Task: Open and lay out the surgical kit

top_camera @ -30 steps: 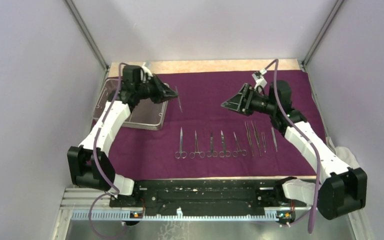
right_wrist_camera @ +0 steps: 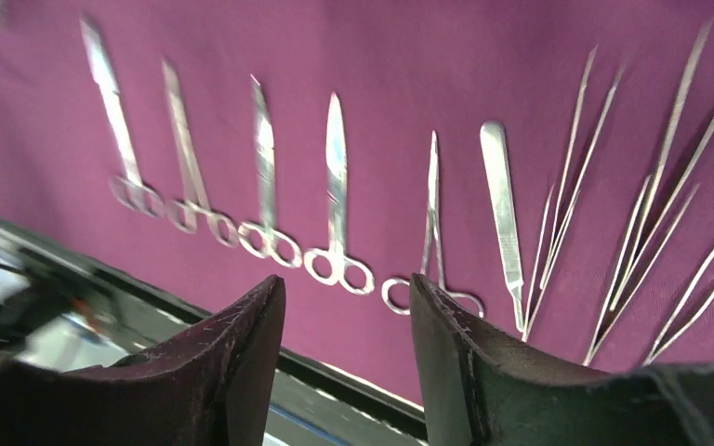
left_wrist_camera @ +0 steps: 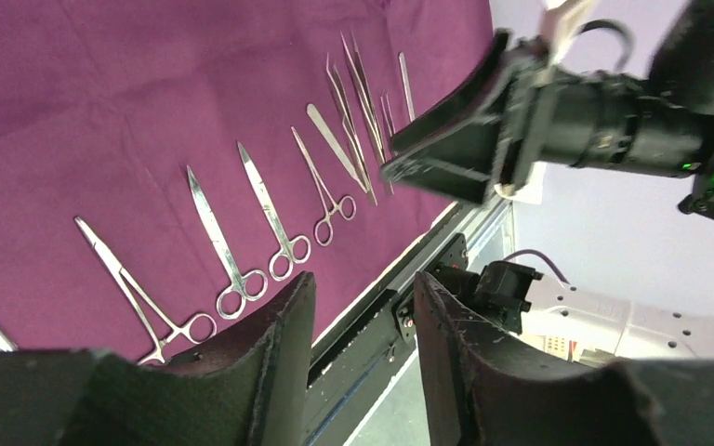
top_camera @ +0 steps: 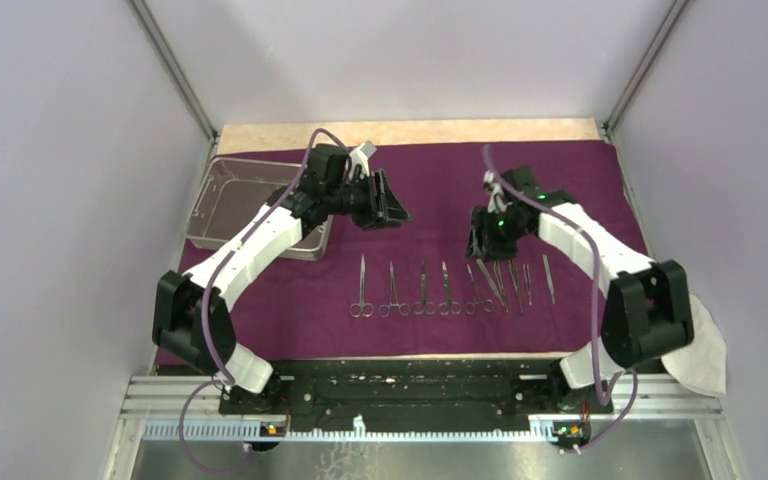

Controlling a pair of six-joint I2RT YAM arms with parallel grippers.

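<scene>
On the purple cloth (top_camera: 430, 170) a row of scissors and clamps (top_camera: 362, 305) runs from centre-left, with several tweezers (top_camera: 520, 290) and flat slender instruments to their right. A flat-handled instrument (right_wrist_camera: 502, 195) lies slightly slanted between a clamp and the tweezers. My left gripper (top_camera: 390, 210) hangs above the cloth behind the row; in its wrist view the fingers stand apart with nothing seen between them. My right gripper (top_camera: 478, 238) is blurred over the instruments at right; in its wrist view its fingers are apart and empty, the instruments below them.
The metal tray (top_camera: 240, 175) sits at the left, partly under the left arm. The back middle of the cloth is clear. A white cloth (top_camera: 695, 350) lies off the right edge.
My left gripper has moved right from the tray, and the slender item seen by it earlier is no longer there. My right gripper has swung down toward the instruments.
</scene>
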